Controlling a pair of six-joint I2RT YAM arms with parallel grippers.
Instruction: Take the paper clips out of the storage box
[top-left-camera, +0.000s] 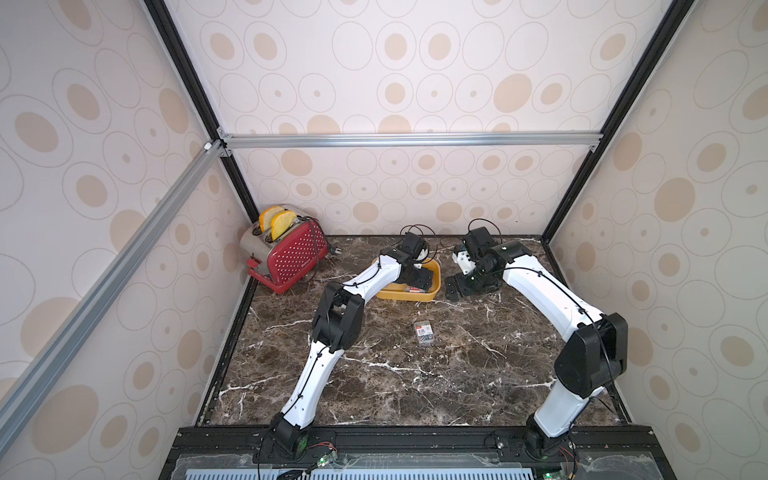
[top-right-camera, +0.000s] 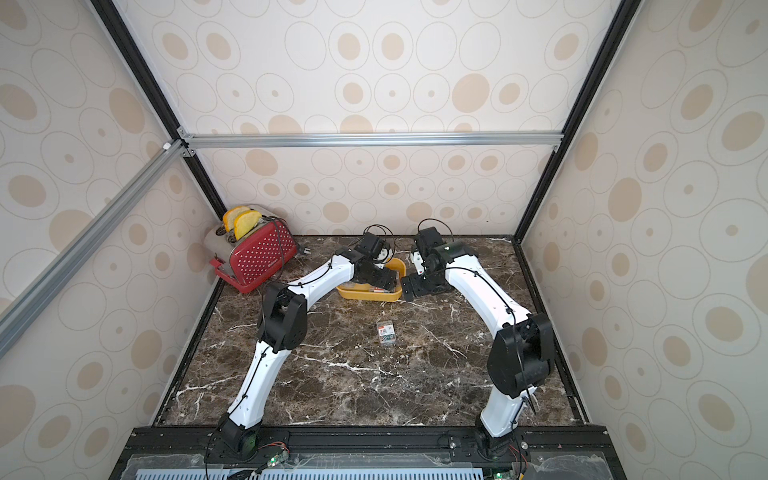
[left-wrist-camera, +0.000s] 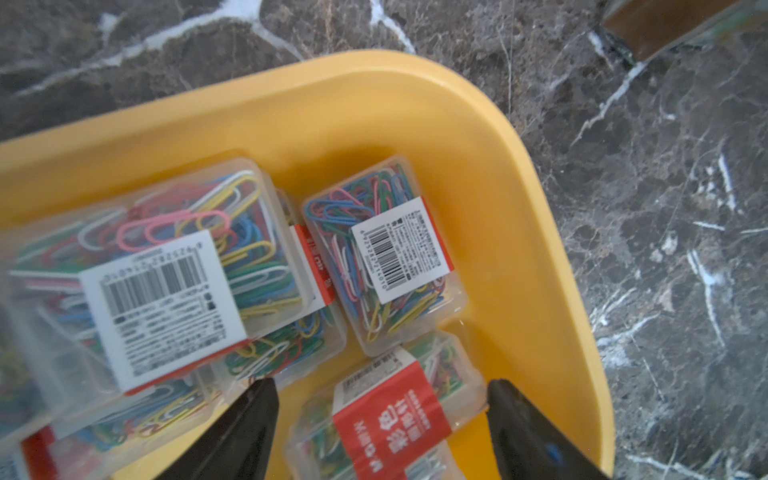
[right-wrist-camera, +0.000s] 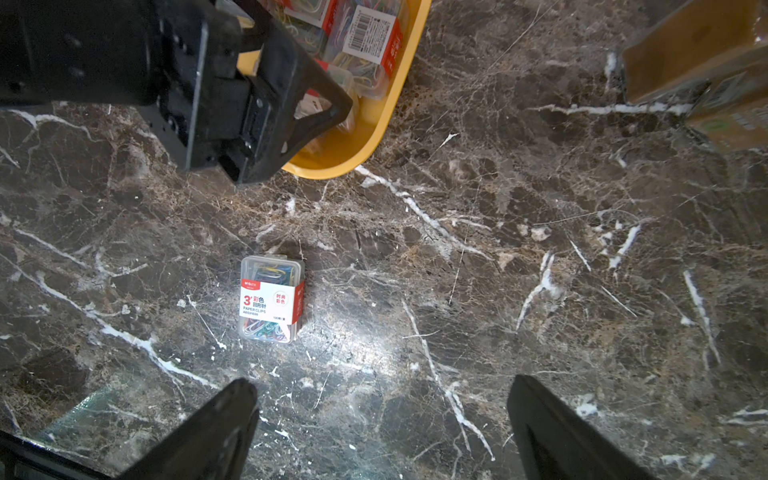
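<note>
The yellow storage box (left-wrist-camera: 560, 264) holds several clear paper clip boxes (left-wrist-camera: 160, 304). My left gripper is down inside it at the right end, fingers apart on either side of a red-labelled paper clip box (left-wrist-camera: 392, 428); whether they touch it is unclear. One paper clip box (right-wrist-camera: 271, 298) lies on the table in front of the storage box. My right gripper stands open to the right of the storage box, above the table, with nothing between its fingers.
A red and grey toaster (top-left-camera: 292, 256) with yellow slices stands at the back left. Brown cardboard objects (right-wrist-camera: 688, 48) lie behind the right arm. The front and middle of the table are mostly clear.
</note>
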